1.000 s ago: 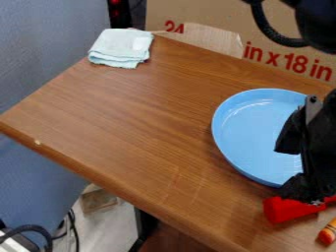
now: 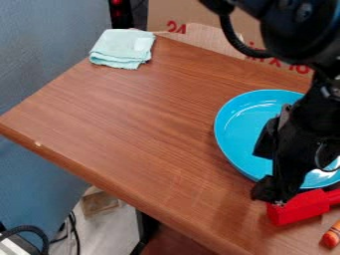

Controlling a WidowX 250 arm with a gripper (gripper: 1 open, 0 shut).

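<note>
The black gripper (image 2: pixel 279 187) is at the right, low over the near edge of the blue plate (image 2: pixel 240 125), just above a red object (image 2: pixel 299 209) on the table. The arm hides much of the plate's right side. Whether the fingers are open or shut, or touching the red object, is hard to tell.
The wooden table (image 2: pixel 133 134) is clear in its middle and left. A folded pale cloth (image 2: pixel 122 46) lies at the back left corner. A small orange-red item (image 2: pixel 331 236) sits at the lower right. Cardboard (image 2: pixel 193 15) stands behind the table.
The arm and gripper have moved left over the plate, covering more of it. The plate, red object and cloth look unmoved.
</note>
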